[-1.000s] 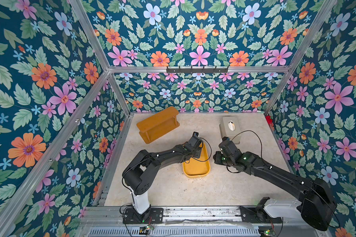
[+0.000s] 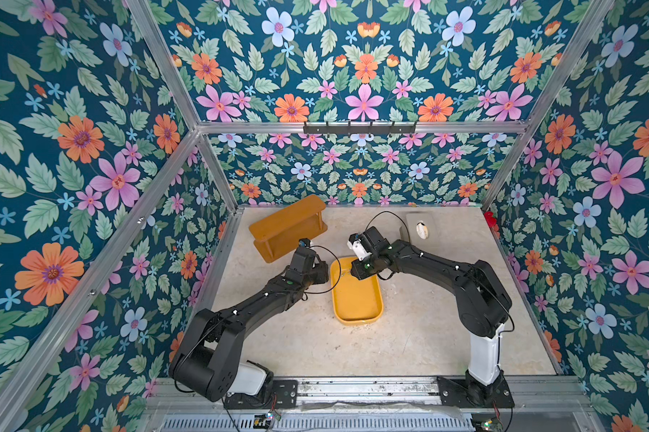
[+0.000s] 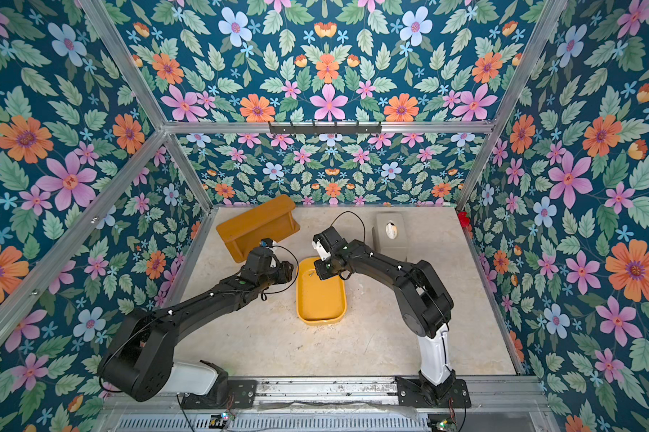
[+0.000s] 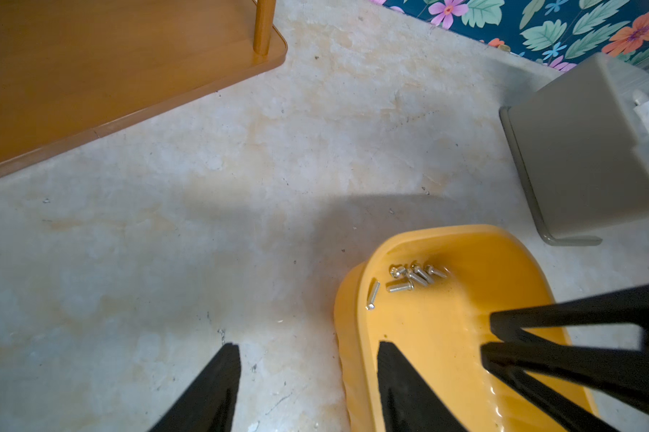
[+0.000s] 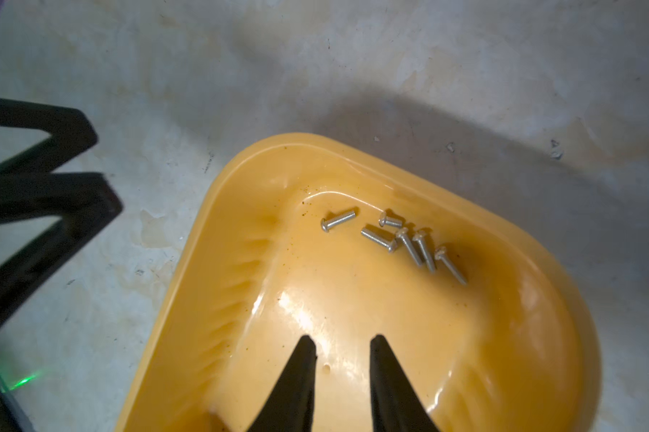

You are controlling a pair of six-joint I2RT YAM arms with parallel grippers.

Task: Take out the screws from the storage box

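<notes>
Several small silver screws [image 5: 408, 244] lie on the floor of the yellow storage box [image 5: 295, 147], bunched toward its far end in the right wrist view. The left wrist view shows the same screws [image 4: 413, 275] near the box's far left corner. Over the box, my right gripper stands open with nothing between its fingertips, some way from the screws in that view. My left gripper is beside the box's left wall; its fingers are apart and empty, bare table showing between them.
A brown wooden shelf [image 2: 288, 229] lies at the back left. A grey tissue box [image 3: 390, 241] stands at the back right. My two grippers are close together around the box. The front of the table [image 2: 411, 345] is clear.
My left gripper has moved left from over the box to beside it. The right gripper has swung left from the box's right side to over its far end.
</notes>
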